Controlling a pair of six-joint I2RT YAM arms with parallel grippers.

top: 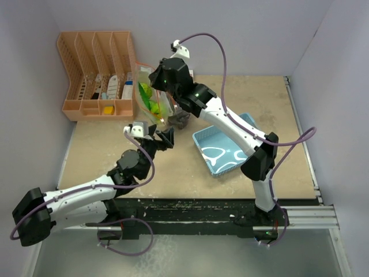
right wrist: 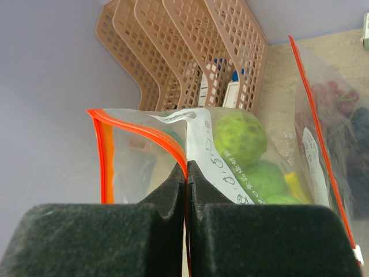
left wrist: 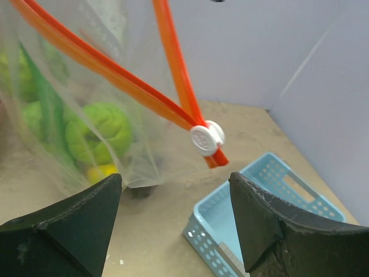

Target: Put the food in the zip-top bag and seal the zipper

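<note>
A clear zip bag (top: 162, 109) with an orange zip rim (left wrist: 144, 95) hangs upright, holding green and yellow food (right wrist: 239, 138). My right gripper is shut on the bag's rim, whose orange strip runs between its fingertips. At the low end of the rim, where its two strips meet, sits a white slider (left wrist: 206, 138). Below and in front of that slider, my left gripper stands part open. Nothing shows between its fingers, and the slider is just beyond their tips.
A second bag (right wrist: 340, 124) with dark red and dark food lies on the table behind. A tan divided rack (top: 98, 75) stands at the back left. The blue basket (top: 216, 153) is right of the bag. Bare table (top: 173, 179) lies in front.
</note>
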